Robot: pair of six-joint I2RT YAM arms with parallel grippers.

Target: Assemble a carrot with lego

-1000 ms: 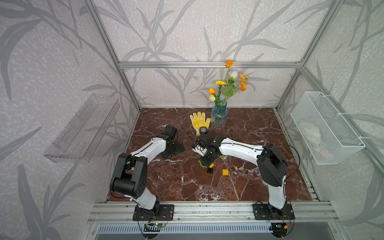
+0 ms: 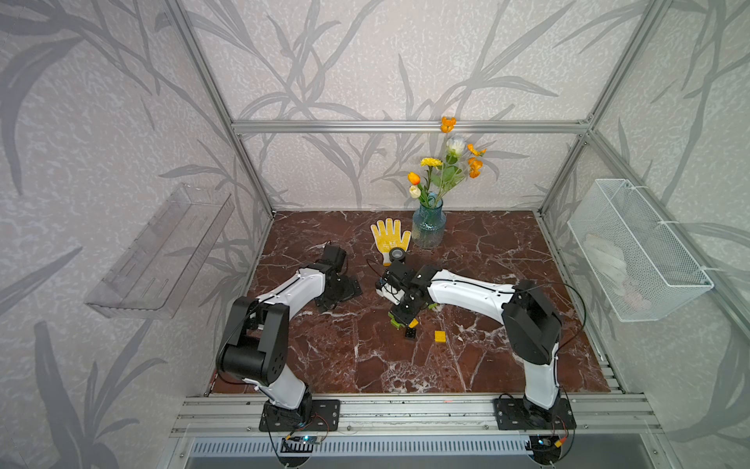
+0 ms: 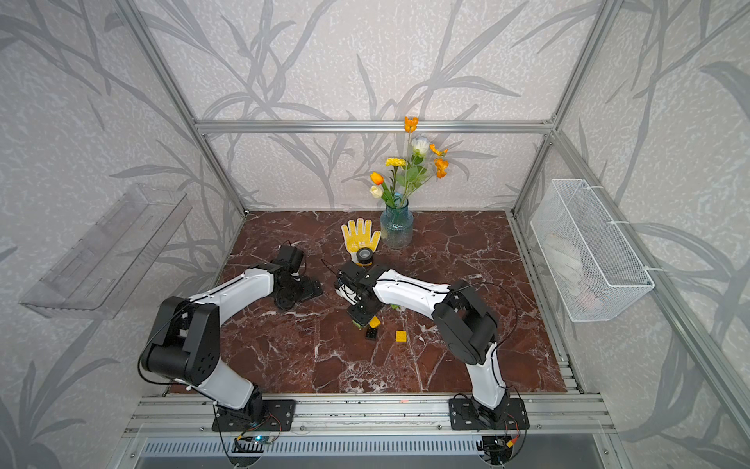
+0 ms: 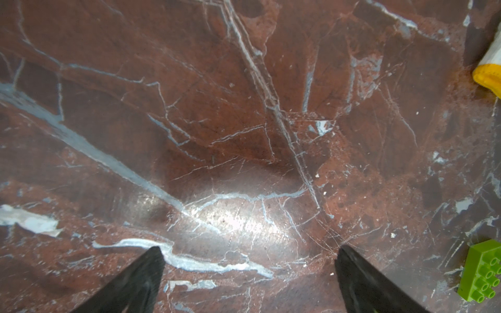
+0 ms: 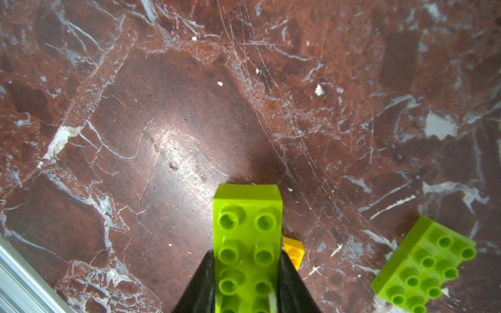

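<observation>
My right gripper is shut on a long light-green brick (image 5: 247,234), its studs facing the camera. Another green brick (image 5: 425,265) lies on the table to the right in that view. Partly hidden behind the held brick is a yellow-orange brick (image 5: 293,251). From the top left view, a black brick (image 2: 410,333) lies in front of the right gripper, and a yellow brick (image 2: 440,337) sits to its right. Over bare table, my left gripper stands open and empty, with a green brick (image 4: 481,270) at the right edge of its view.
A yellow-and-white glove (image 2: 390,237), a dark round object (image 2: 397,255) and a blue glass vase (image 2: 428,225) with flowers stand towards the back. Wall baskets hang on both sides, the white one (image 2: 640,250) at right. The front left tabletop is clear.
Over the last second the right arm has stayed almost still, with the green brick in its gripper. The left arm has stayed still.
</observation>
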